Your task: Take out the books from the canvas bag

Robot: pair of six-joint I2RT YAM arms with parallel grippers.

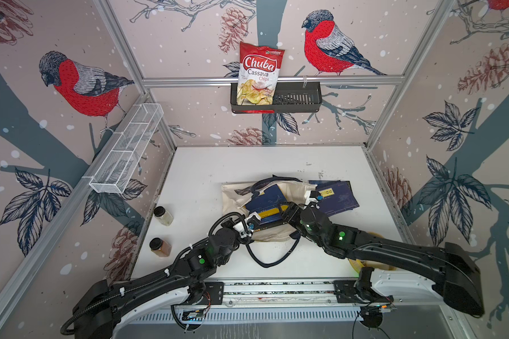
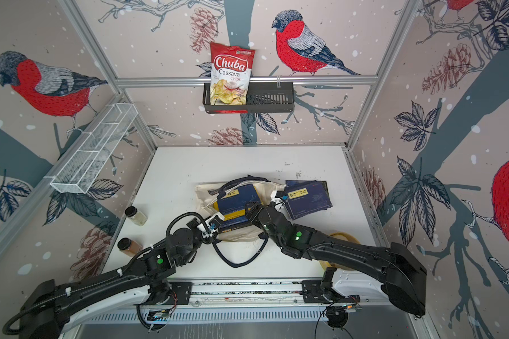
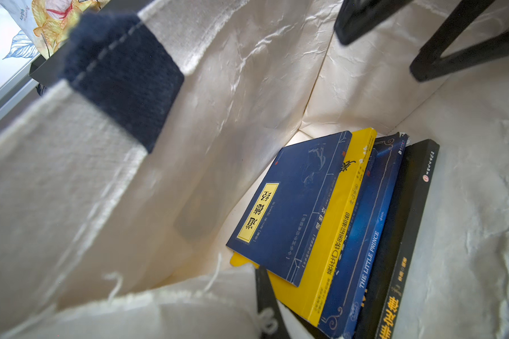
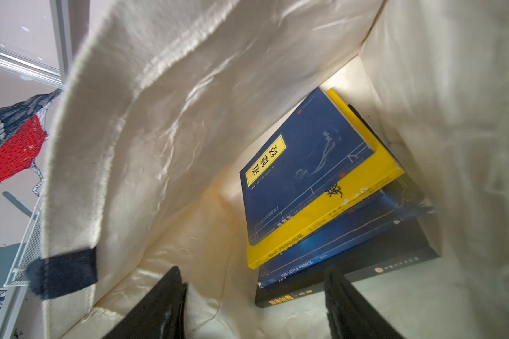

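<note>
The cream canvas bag (image 1: 232, 199) lies open in the middle of the table. Inside it is a stack of several books: a navy book with a yellow label (image 4: 305, 158) on top, then a yellow book (image 4: 325, 206), a blue Little Prince book (image 4: 333, 240) and a black book (image 4: 350, 268). My left gripper is shut on the bag's front-left rim, canvas bunched over its finger. At the bag's mouth, my right gripper has its fingers spread with nothing between them, short of the stack. Its fingertips also show at the left wrist view's upper right.
Navy books (image 1: 338, 199) lie on the table right of the bag. A dark strap (image 1: 271, 262) loops in front. Two jars, the upper (image 1: 163, 215) and lower (image 1: 160, 247), stand at left. A yellow basket (image 2: 336, 257) is partly under the right arm. The table behind the bag is clear.
</note>
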